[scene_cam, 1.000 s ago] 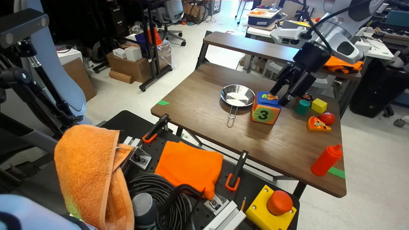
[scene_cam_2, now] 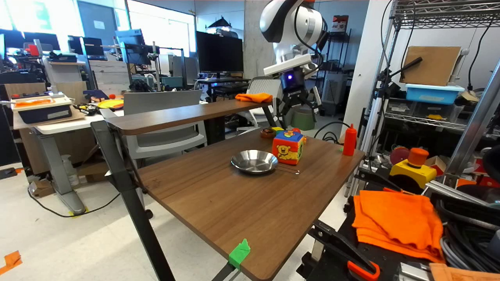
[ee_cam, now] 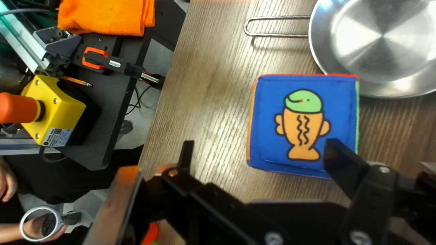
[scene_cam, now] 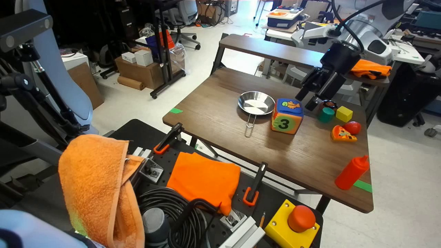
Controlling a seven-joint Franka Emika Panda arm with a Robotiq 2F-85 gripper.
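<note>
My gripper (scene_cam: 308, 103) hangs above the table with its fingers apart and nothing between them. A soft cube (scene_cam: 287, 116) stands on the wood just beyond and below the fingers, a fish on its blue top and a 3 on one side. In the wrist view the cube (ee_cam: 303, 124) lies ahead of the fingertips, one finger overlapping its lower right corner. Beside it rests an empty steel pan (ee_cam: 378, 43), its wire handle pointing toward the table's near edge. From the second exterior view, the gripper (scene_cam_2: 299, 114) is higher than the cube (scene_cam_2: 287, 147).
Beyond the cube stand a teal cup (scene_cam: 326, 115), a yellow block (scene_cam: 344, 114), a red ball (scene_cam: 352, 127) and a toy pizza slice (scene_cam: 343, 134). A red bottle (scene_cam: 352, 173) stands near the right corner. The table's left part (scene_cam_2: 201, 196) is clear.
The gripper has risen slightly away from the cube and shifted a little to the right in exterior view 1. The cube and pan have stayed in place.
</note>
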